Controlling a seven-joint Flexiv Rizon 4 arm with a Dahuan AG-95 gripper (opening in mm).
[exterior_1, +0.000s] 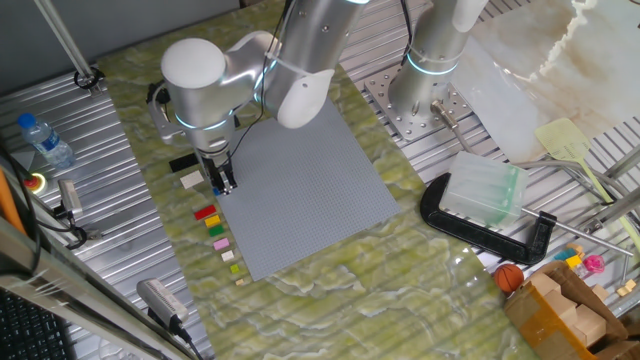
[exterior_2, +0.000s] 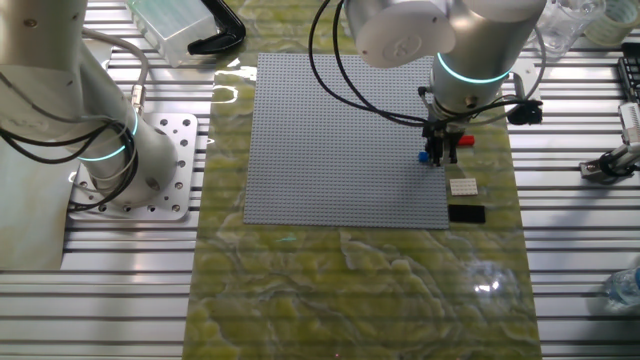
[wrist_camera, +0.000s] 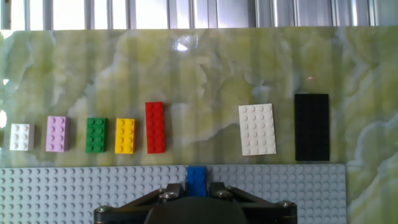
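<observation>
A blue brick (wrist_camera: 196, 180) lies lengthwise between the fingers of my gripper in the wrist view. The fingers close in on both of its long sides, and its near end is hidden by the gripper. Below is the grey studded baseplate (wrist_camera: 273, 186); the brick's far end lines up with the plate's edge. Whether it touches the studs cannot be told. In exterior view 2, a bit of blue brick (exterior_2: 423, 157) shows beside my gripper (exterior_2: 441, 158), low at the plate's right edge. Exterior view 1 has my gripper (exterior_1: 226, 188) at the plate's left edge.
Beyond the plate's edge lie a red brick (wrist_camera: 155, 127), yellow brick (wrist_camera: 125, 135), green brick (wrist_camera: 96, 135), pink brick (wrist_camera: 56, 134), small white brick (wrist_camera: 22, 137), larger white brick (wrist_camera: 257, 129) and black brick (wrist_camera: 311, 127). A black clamp (exterior_1: 480, 232) stands apart. The baseplate otherwise looks bare.
</observation>
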